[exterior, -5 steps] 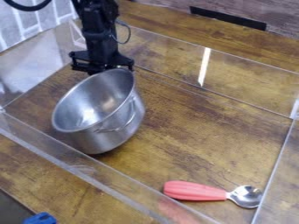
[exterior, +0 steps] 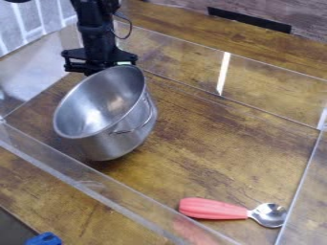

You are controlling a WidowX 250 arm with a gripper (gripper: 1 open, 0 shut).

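Note:
A large steel pot (exterior: 99,122) with a side handle stands tilted at the left of the wooden table. My black gripper (exterior: 102,59) is at the top left, just behind the pot's raised far rim; its fingers are partly hidden there, so whether they are on anything cannot be seen. Something small and green shows behind it. A spoon with a pink handle (exterior: 215,209) lies at the bottom right.
Clear plastic walls border the wooden work area (exterior: 230,134). A blue object (exterior: 44,239) sits at the bottom left corner outside them. The middle and right of the table are otherwise clear.
The gripper has shifted slightly at the top left, and the pot has shifted a little in position and tilt. The spoon has not moved.

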